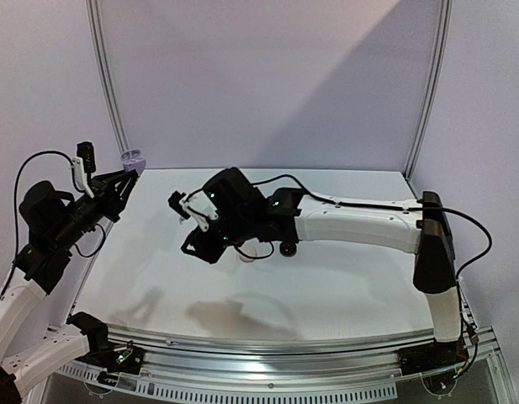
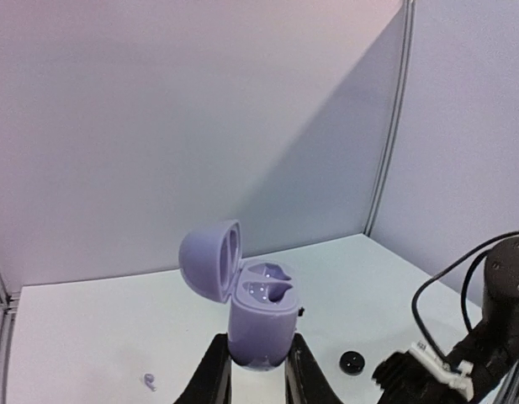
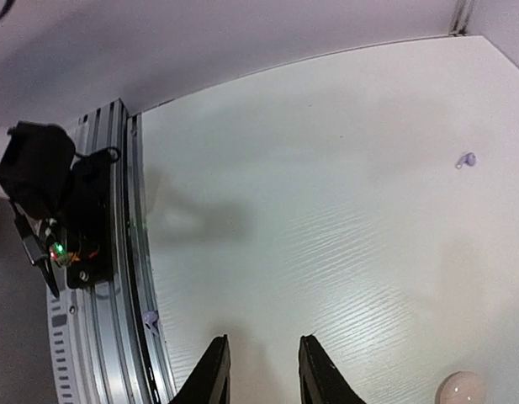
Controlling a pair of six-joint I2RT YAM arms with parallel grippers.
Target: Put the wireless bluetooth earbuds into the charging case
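The lilac charging case [image 2: 263, 324], its lid [image 2: 210, 261] flipped up and its two wells looking empty, is raised off the table with my left gripper shut on its lower end. In the top view this case [image 1: 134, 161] is at the upper left. One lilac earbud lies on the white table toward the left side. Another small lilac earbud [image 3: 150, 320] rests on the metal rail at the front edge. Over the table my right gripper is part open, nothing between its fingertips.
A black round disc [image 1: 288, 248] and a pale round disc [image 3: 461, 390] lie near the table's middle. In the top view, the right arm partly covers the pale one. Most of the white table [image 3: 267, 168] is bare. Metal rails [image 1: 267, 362] border the front.
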